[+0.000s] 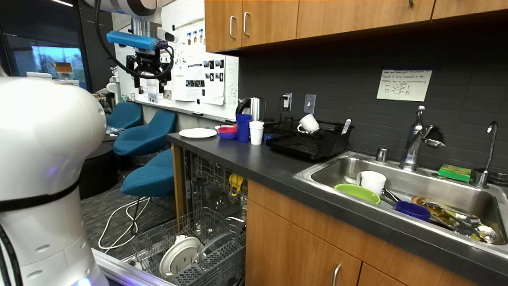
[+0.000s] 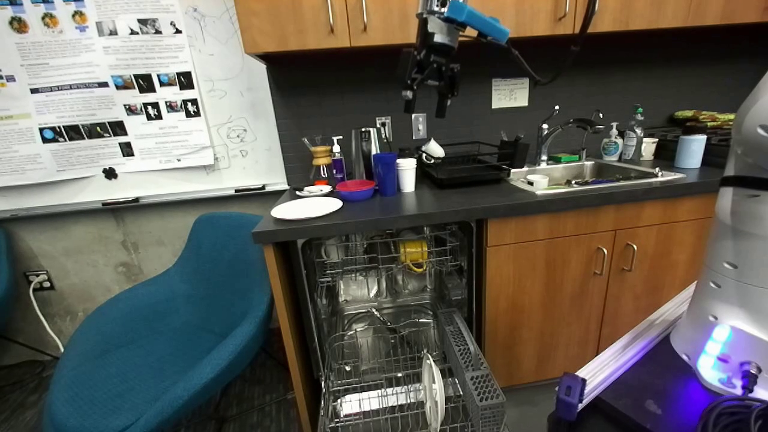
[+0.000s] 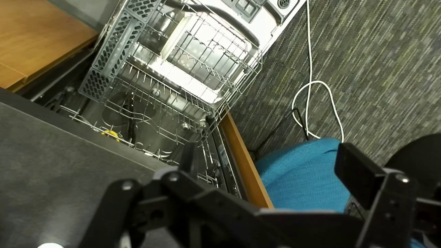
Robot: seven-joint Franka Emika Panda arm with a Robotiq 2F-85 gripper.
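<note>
My gripper (image 2: 425, 108) hangs high over the left part of the counter in exterior view 2, fingers apart and nothing between them. From the other side, exterior view 1 has the gripper (image 1: 151, 89) in front of the whiteboard, clear of everything. The wrist view looks down past its spread fingers (image 3: 356, 173) at the counter edge and the open dishwasher. A white plate (image 2: 432, 392) stands on edge in the pulled-out lower rack (image 1: 143, 238). On the counter's left end lies another white plate (image 1: 197, 133). A yellow mug (image 2: 414, 255) sits in the upper rack.
Next to the counter plate are nested bowls (image 2: 356, 189), a blue cup (image 2: 386, 174) and white cups (image 2: 406, 175). Farther right stand a black drying rack (image 1: 304, 143) and a sink (image 1: 350, 164) with dishes. A blue chair (image 2: 173, 331) flanks the counter's left end.
</note>
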